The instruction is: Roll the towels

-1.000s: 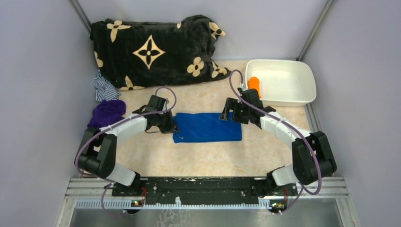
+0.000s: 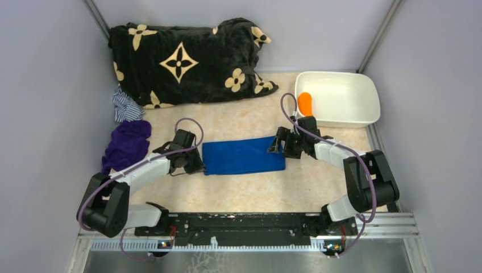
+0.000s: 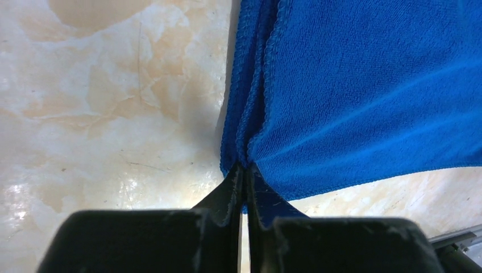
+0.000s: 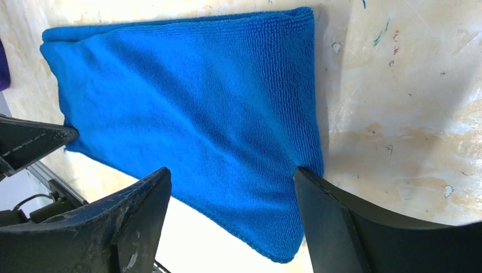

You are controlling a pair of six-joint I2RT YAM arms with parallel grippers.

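Observation:
A blue towel [image 2: 241, 156] lies folded into a long rectangle on the tabletop between my arms. My left gripper [image 2: 202, 169] is at its lower left corner; in the left wrist view its fingertips [image 3: 253, 176] sit close together on the stacked, hemmed edges, and whether cloth is pinched between them is unclear. My right gripper [image 2: 279, 147] is over the towel's right end; in the right wrist view its wide fingers [image 4: 136, 222] stand apart, open, low over the cloth, one beside the folded right edge.
A purple cloth [image 2: 125, 145] and striped cloth [image 2: 126, 107] lie at the left. A black patterned cushion [image 2: 204, 68] lies at the back. A white bin [image 2: 347, 99] with an orange item [image 2: 304, 102] stands back right. The table in front of the towel is clear.
My left gripper has moved down along the towel's left end to the near corner. The towel has shifted slightly left. My right gripper has moved slightly down.

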